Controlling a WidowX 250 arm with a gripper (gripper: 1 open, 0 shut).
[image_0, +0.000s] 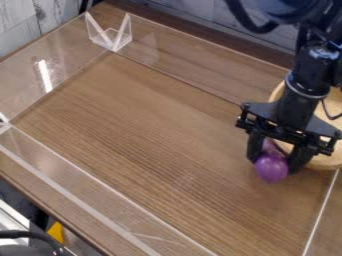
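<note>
My gripper hangs at the right of the camera view, its black fingers shut on a small purple object held low over the wooden table. The object's upper part is hidden by the fingers.
A light wooden bowl sits behind the gripper at the right edge, largely hidden by it. A clear plastic V-shaped piece stands at the back left. The middle and left of the table are otherwise clear.
</note>
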